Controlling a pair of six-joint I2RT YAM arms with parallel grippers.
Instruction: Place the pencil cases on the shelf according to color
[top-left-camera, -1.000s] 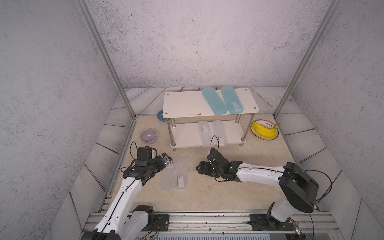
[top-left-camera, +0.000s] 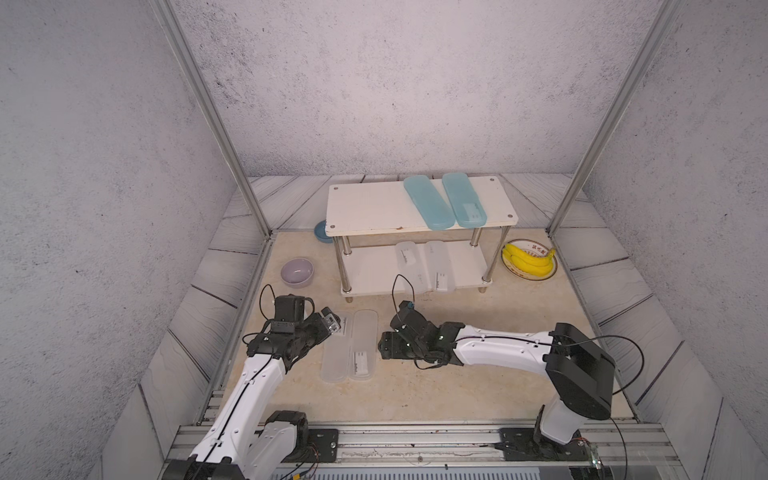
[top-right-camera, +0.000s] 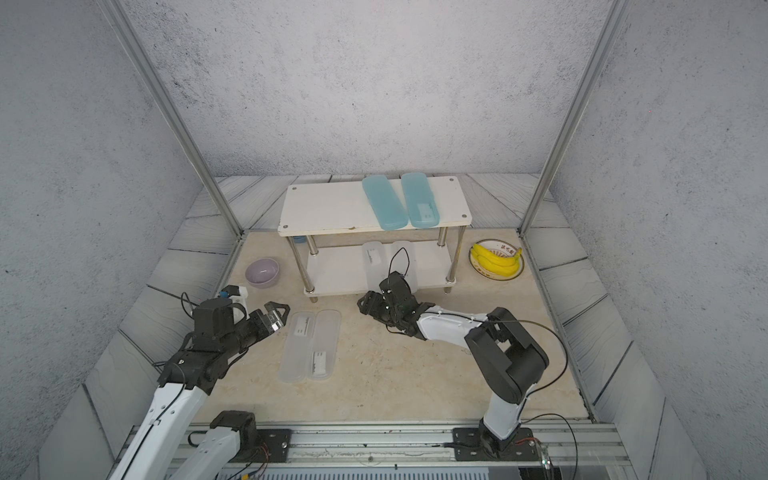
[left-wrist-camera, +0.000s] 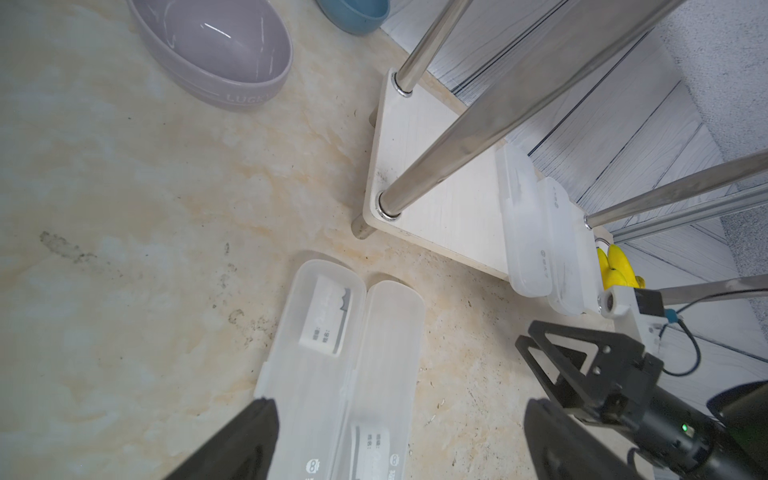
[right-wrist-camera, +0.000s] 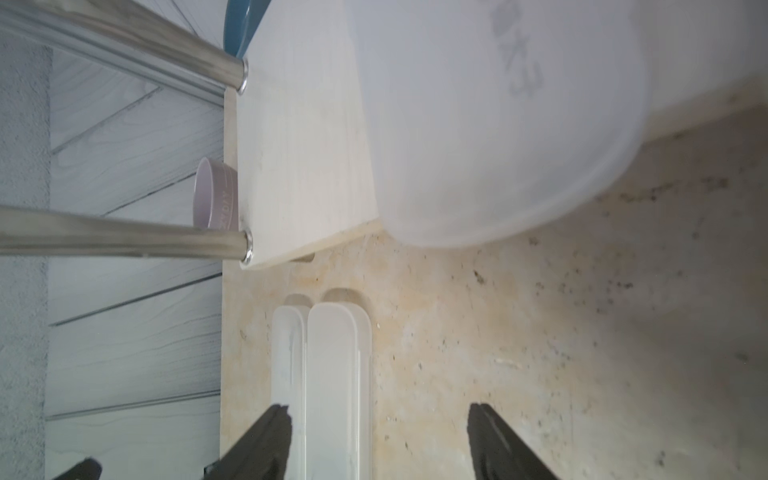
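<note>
Two blue pencil cases (top-left-camera: 428, 201) lie on the shelf's top board (top-left-camera: 364, 206). Two translucent white cases (left-wrist-camera: 521, 224) rest on the lower board (left-wrist-camera: 448, 200). Two more (top-left-camera: 336, 352) lie side by side on the table before the shelf, also seen in the left wrist view. My left gripper stands open above their left side, nothing between its fingers. My right gripper hangs open, just right of the table cases and in front of the lower-board cases, empty.
A lilac bowl (top-left-camera: 297, 270) and a blue bowl (top-left-camera: 321, 233) stand left of the shelf; a plate of bananas (top-left-camera: 529, 257) is at the right. The front right table is clear beneath the right arm. Steel posts (left-wrist-camera: 488, 120) bound the lower board.
My right gripper has moved left toward the table cases over the last second. The left arm is nearly still.
</note>
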